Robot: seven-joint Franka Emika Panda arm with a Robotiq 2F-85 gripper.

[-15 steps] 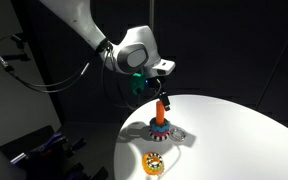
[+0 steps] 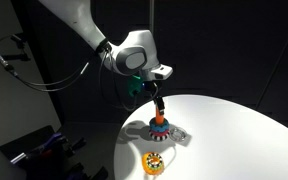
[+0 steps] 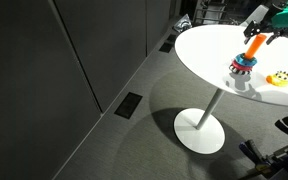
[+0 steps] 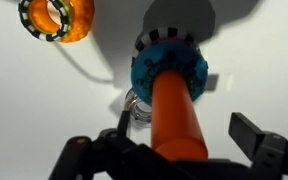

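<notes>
An orange peg (image 4: 174, 112) rises from a stack of rings on the white round table. The stack's top is a blue-teal ring (image 4: 149, 68), with a red ring under it and a black-and-white striped one at the bottom. My gripper is open over the peg, one finger (image 4: 79, 158) to its left and the other to its right in the wrist view. Free space shows between the peg and the right finger. From exterior view 1, the hand hangs above the stack (image 2: 159, 128) and partly hides the peg's top.
An orange ring (image 2: 153, 164) with a checkered ring on it lies nearer the front edge. A clear ring (image 2: 178, 135) rests close beside the stack. Most of the white tabletop (image 2: 234, 140) to the right is bare.
My gripper has come down a little toward the orange peg, covering more of its top. The stack and loose rings have stayed put.
</notes>
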